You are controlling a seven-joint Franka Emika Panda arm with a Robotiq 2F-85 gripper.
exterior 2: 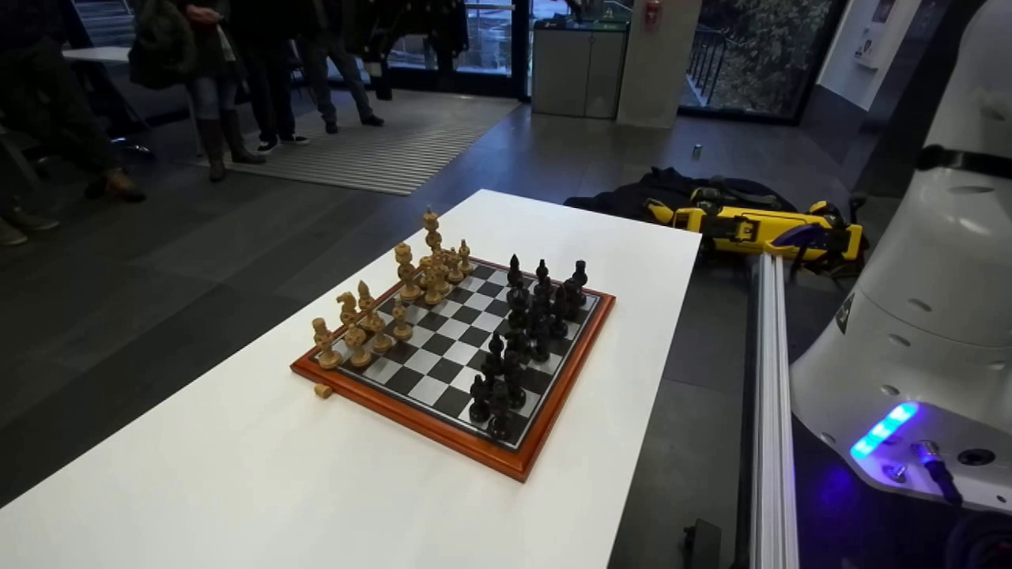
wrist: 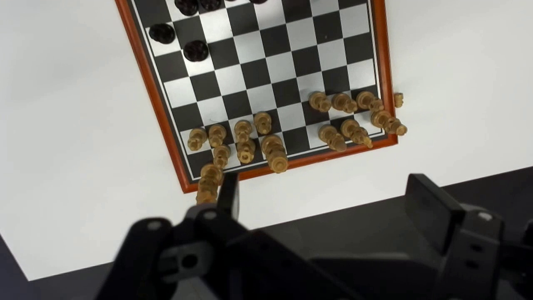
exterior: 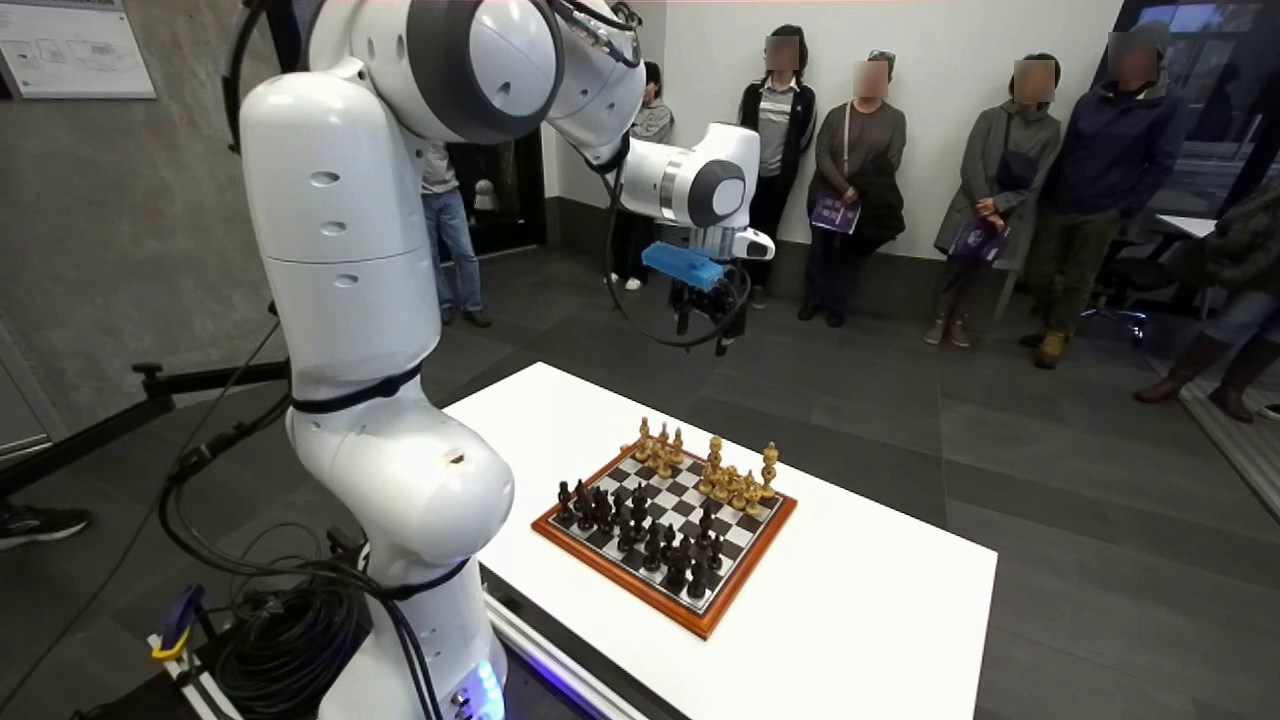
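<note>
A wood-framed chessboard (exterior 2: 455, 356) lies on the white table (exterior 2: 237, 474). Light wooden pieces (exterior: 716, 474) line its far side, and black pieces (exterior: 678, 552) stand along the side nearer my base. One small light piece (exterior 2: 323, 390) rests on the table just off the board's edge; in the wrist view this small piece (wrist: 398, 99) is beside the frame. High above the table's far edge, clear of every piece, hangs my gripper. Its two dark fingers (wrist: 433, 212) stand wide apart with nothing between them, so it is open.
Bare table surrounds the board, with wide free room at its right (exterior: 876, 588). Several people stand along the wall behind the table. A yellow machine (exterior 2: 778, 232) lies on the floor near my base.
</note>
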